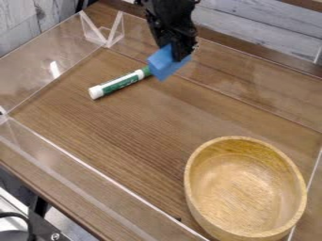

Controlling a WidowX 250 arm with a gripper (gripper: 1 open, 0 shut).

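Observation:
My black gripper point(170, 42) is at the upper middle, shut on a blue object point(169, 64) that hangs below it. A green and white tube point(119, 84) lies on the wooden surface point(126, 141) just to the left of and below the blue object. The fingertips are partly hidden behind the arm's own body and the object.
A cream oval bowl point(246, 190) fills the lower right. Clear plastic walls or edges point(32, 66) run along the left. The middle and upper right of the wooden surface are clear.

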